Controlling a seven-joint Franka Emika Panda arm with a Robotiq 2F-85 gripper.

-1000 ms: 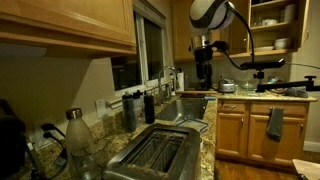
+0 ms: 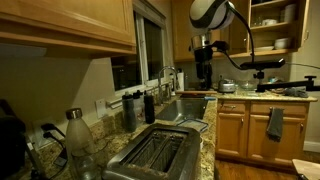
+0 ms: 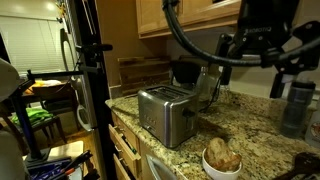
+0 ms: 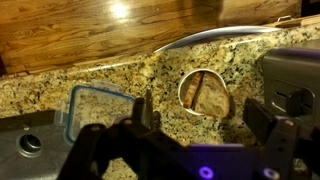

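My gripper stands open in the wrist view, its dark fingers wide apart with nothing seen between them. Below it on the speckled counter sits a white bowl [image 4: 183,92] holding pieces of bread [image 4: 210,96]. In exterior view 2 the same bowl [image 3: 208,168] with its bread [image 3: 222,154] is near the front edge, beside a silver toaster [image 3: 168,112]. The toaster [image 2: 152,150] fills the foreground of exterior view 1, and part of it [image 4: 290,75] shows at the right of the wrist view. The arm [image 2: 211,20] hangs above the counter.
A clear container [image 4: 98,112] lies left of the bowl, by the sink [image 4: 32,165]. Bottles [image 2: 78,135] stand along the wall side. Dark utensils [image 3: 302,165] lie right of the bowl. Beyond the counter's front edge is wooden floor [image 4: 100,35].
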